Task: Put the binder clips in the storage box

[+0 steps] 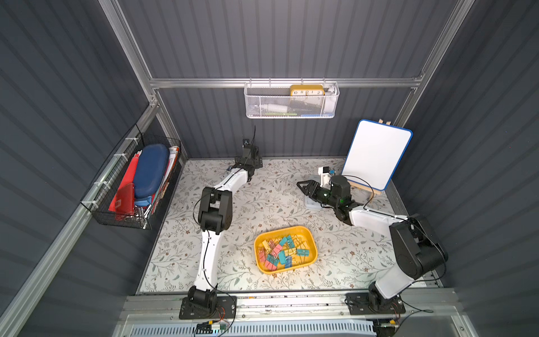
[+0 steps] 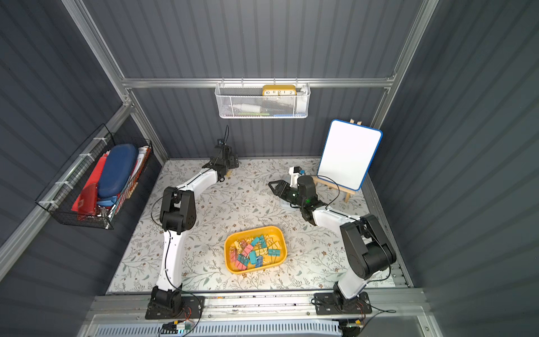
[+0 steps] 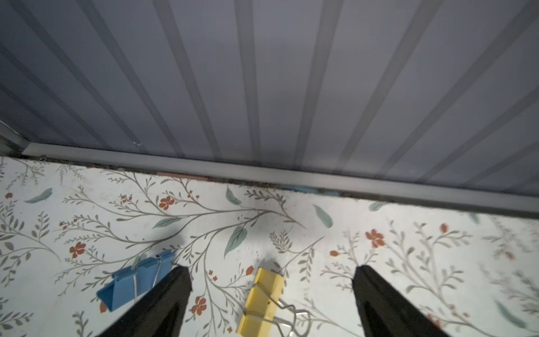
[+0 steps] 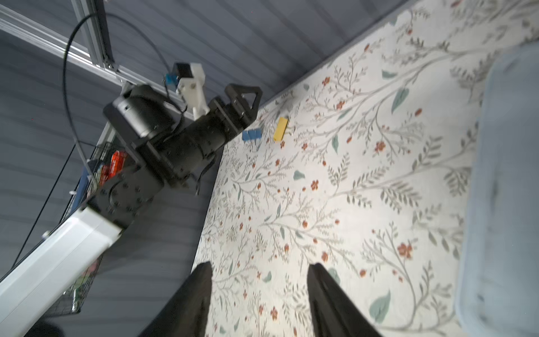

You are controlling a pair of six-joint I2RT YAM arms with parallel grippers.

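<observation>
Two binder clips lie at the back of the table: a yellow clip (image 3: 261,303) and, further left, a blue clip (image 3: 137,280). My left gripper stands open over this spot, the yellow clip showing between its fingers, not gripped. From the right wrist view both the yellow clip (image 4: 280,128) and the blue clip (image 4: 252,134) show near the left gripper. My right gripper is partly open and empty, above the table close to a pale grey case (image 4: 505,196). A yellow box (image 1: 311,236) at the front holds several pink, teal, blue and yellow clips.
A whiteboard (image 1: 377,154) on an easel stands back right. The wire basket (image 1: 120,220) on the left wall and the white mesh basket (image 1: 292,112) on the back wall sit above the table. The table middle is clear.
</observation>
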